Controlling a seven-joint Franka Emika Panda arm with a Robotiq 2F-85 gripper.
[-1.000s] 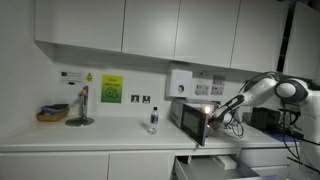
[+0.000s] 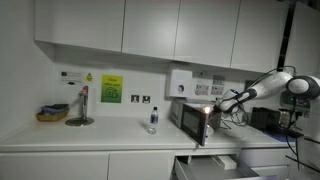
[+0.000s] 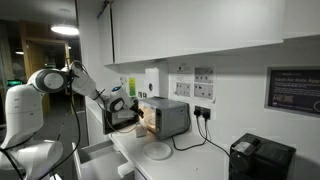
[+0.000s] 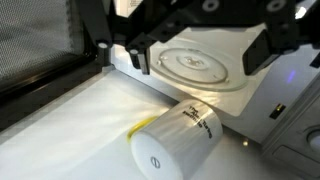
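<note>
In the wrist view, a white mug (image 4: 183, 138) with small dark print lies below the fingers, with a bit of yellow at its left edge. My gripper is open, its dark fingers wide apart and nothing held between them. Beyond the gap, a round white plate (image 4: 195, 65) rests on a light surface. A white plate (image 3: 158, 151) shows on the counter in exterior view 2, where the gripper (image 3: 133, 108) hangs by the microwave (image 3: 165, 116). From exterior view 1, the fingers are too small to make out.
The microwave door (image 2: 194, 122) stands open toward the room. Beneath the counter, a drawer (image 2: 213, 167) is pulled out. A black coffee machine (image 3: 259, 160) sits at the counter's near end. A bottle (image 2: 153, 121) stands farther left, with bare worktop around it.
The arm has risen a little and shifted slightly right in exterior view 1. The microwave door, drawer and bottle look unmoved.
</note>
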